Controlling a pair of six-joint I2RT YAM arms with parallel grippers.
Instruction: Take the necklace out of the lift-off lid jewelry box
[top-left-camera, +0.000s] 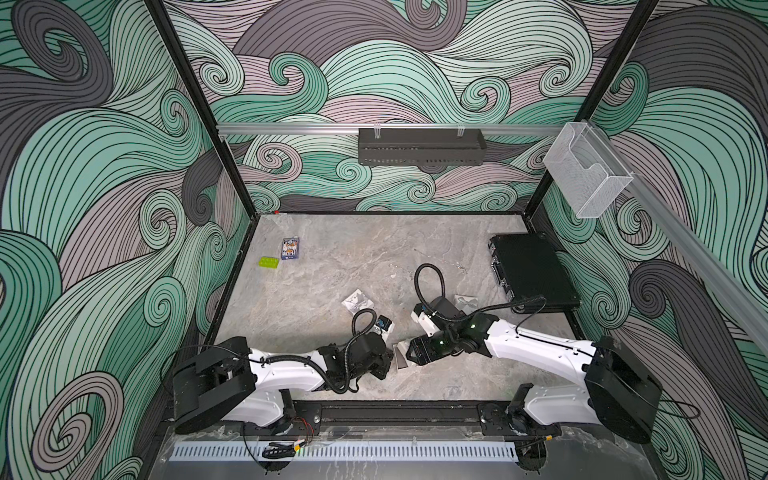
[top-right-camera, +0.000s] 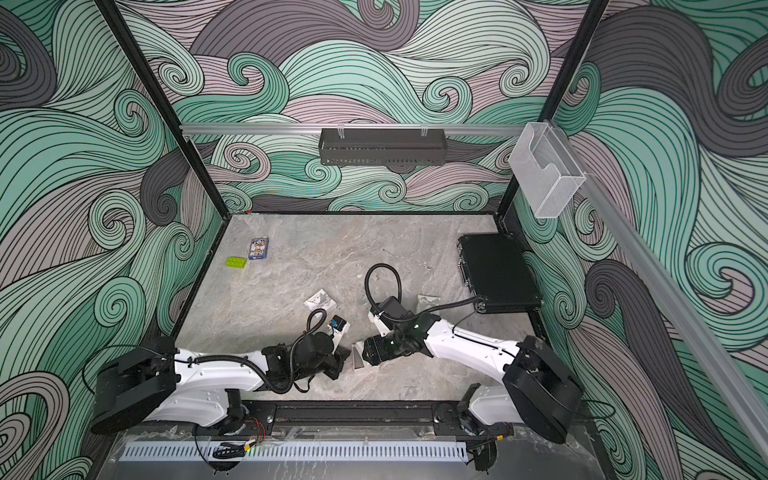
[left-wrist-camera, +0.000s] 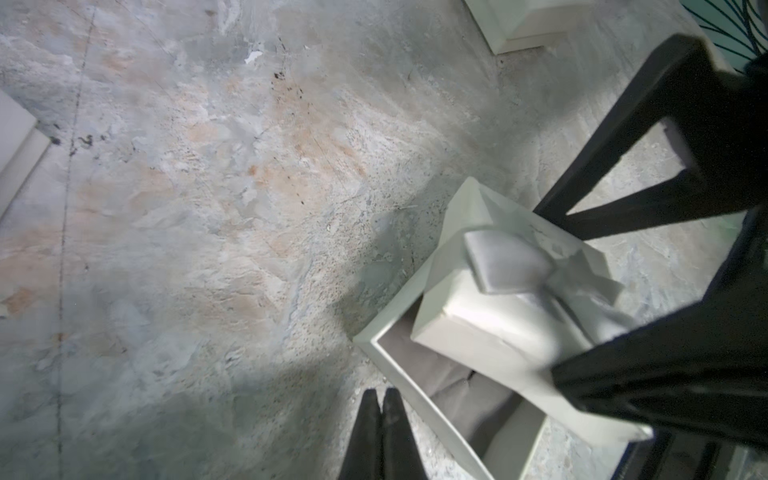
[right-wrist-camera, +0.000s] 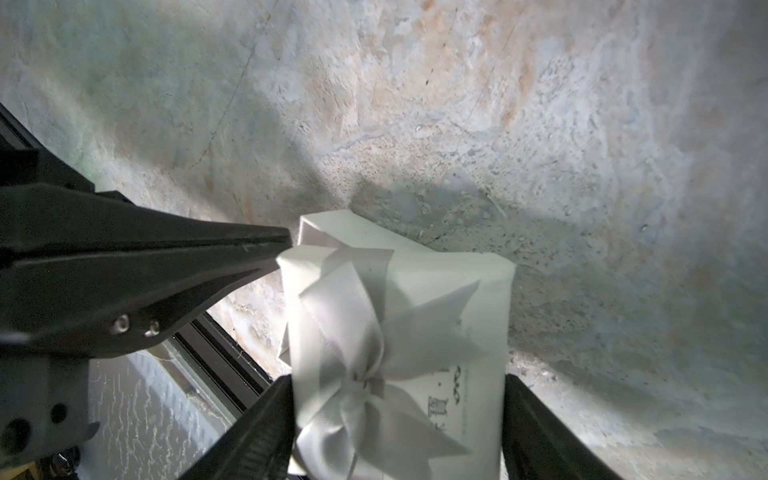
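Note:
The white jewelry box base (left-wrist-camera: 480, 432) rests on the table, its grey lined inside partly showing. Over it the white lid (right-wrist-camera: 448, 320) with a satin bow sits tilted and askew, with my right gripper shut on its sides. In the left wrist view the right fingers (left-wrist-camera: 672, 372) grip the lid (left-wrist-camera: 480, 320). My left gripper is shut at the base's near wall, nothing showing between its tips; I cannot tell whether they touch the wall. No necklace shows; much of the inside is hidden under the lid.
Two other white boxes stand farther off: one just behind the left gripper, another behind the right arm (top-left-camera: 465, 301). A black case (top-left-camera: 534, 272) lies at the right, a green brick (top-left-camera: 268, 261) and a card pack (top-left-camera: 289, 248) at the back left. The back middle of the table is clear.

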